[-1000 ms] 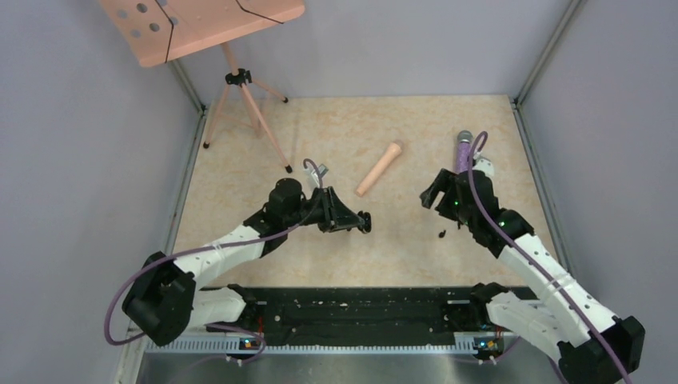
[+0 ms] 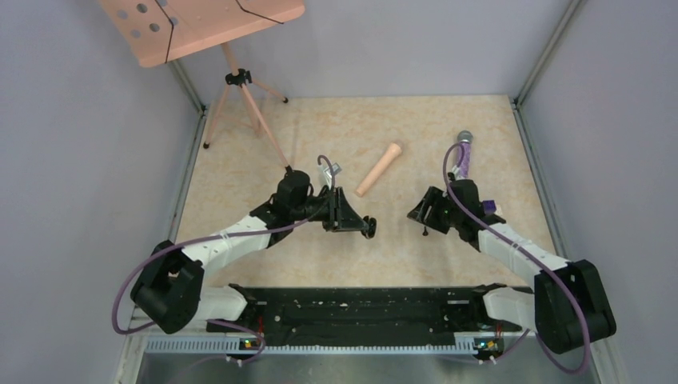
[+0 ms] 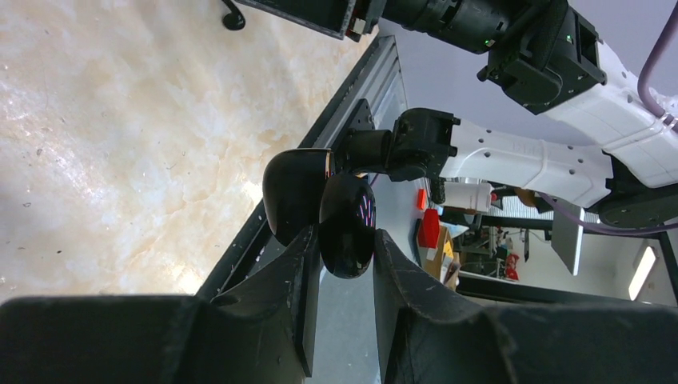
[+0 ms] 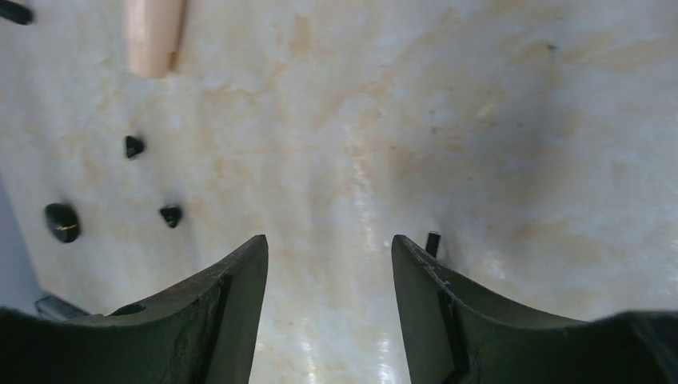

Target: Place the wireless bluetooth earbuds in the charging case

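The black charging case, glossy with its lid up, is held in my left gripper; in the left wrist view the case sits at the shut fingertips. My right gripper is raised over the table at right, fingers apart in the right wrist view. A small black earbud lies below it; the left wrist view shows an earbud with its stem on the table. Whether anything is between the right fingertips is hard to tell, though a dark stem shows behind one finger.
A pink rod lies at table centre, a purple microphone at back right, and a pink easel at back left. The front centre of the table is clear.
My right gripper moved left toward the middle. My left gripper with the case shifted slightly right and has since stayed nearly still.
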